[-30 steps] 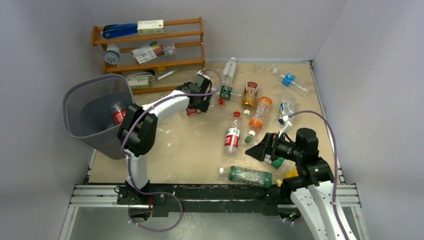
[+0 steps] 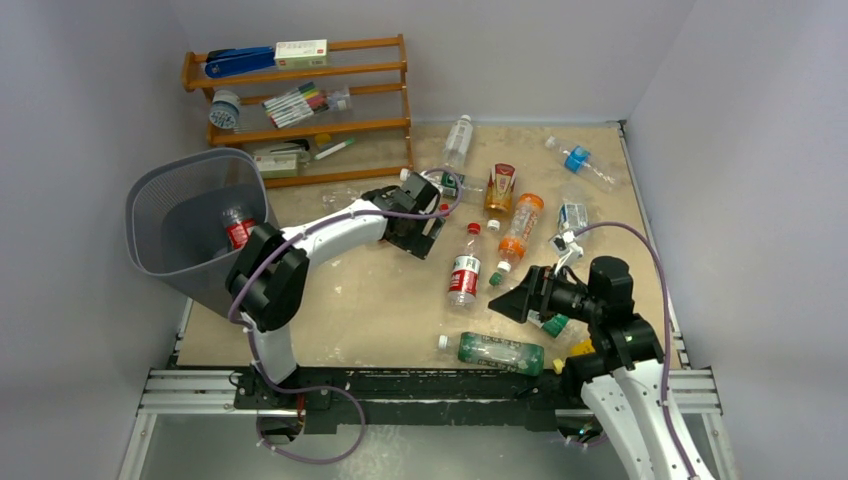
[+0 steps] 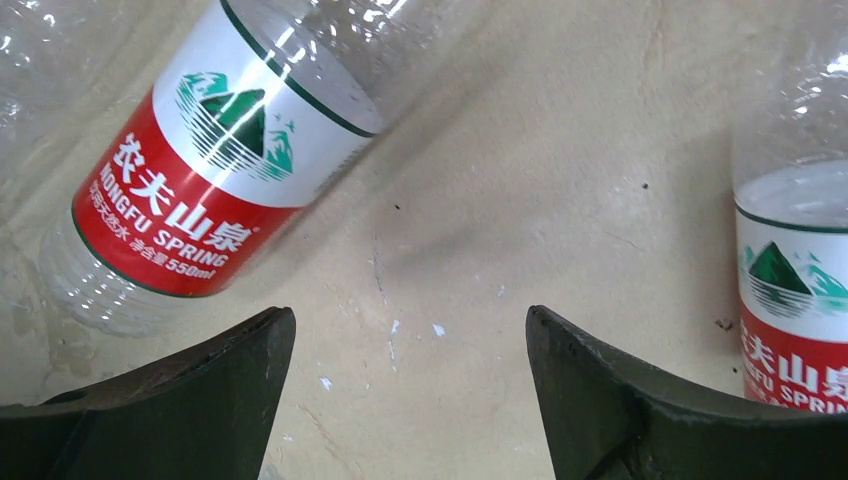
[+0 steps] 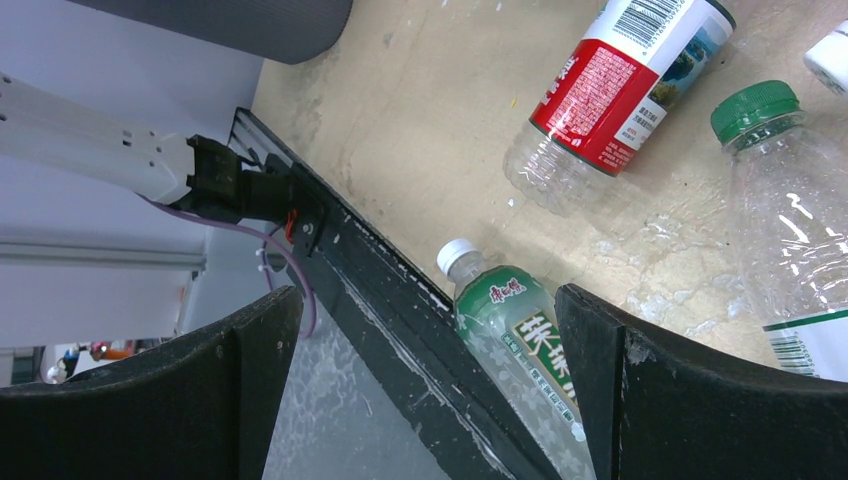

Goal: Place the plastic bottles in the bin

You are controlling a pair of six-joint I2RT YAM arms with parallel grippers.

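Plastic bottles are scattered over the table. My left gripper (image 2: pixel 428 228) is open just above red-label water bottles (image 3: pixel 180 200), one on either side of its fingers in the left wrist view, nothing between them. In the top view a red-label bottle (image 2: pixel 464 275) lies right of it. A green bottle (image 2: pixel 500 352) lies at the front edge. My right gripper (image 2: pixel 520 300) stands open over bottles at the right, including a green-capped one (image 4: pixel 790 240) in the right wrist view. The grey bin (image 2: pixel 160 230) at the left holds a red-label bottle (image 2: pixel 238 228).
A wooden shelf (image 2: pixel 300 73) with pens and boxes stands at the back left. Walls close in at back and sides. The table (image 2: pixel 370 310) is clear at front centre-left.
My left gripper has moved toward the front and right, toward the middle of the table. The right arm has barely moved.
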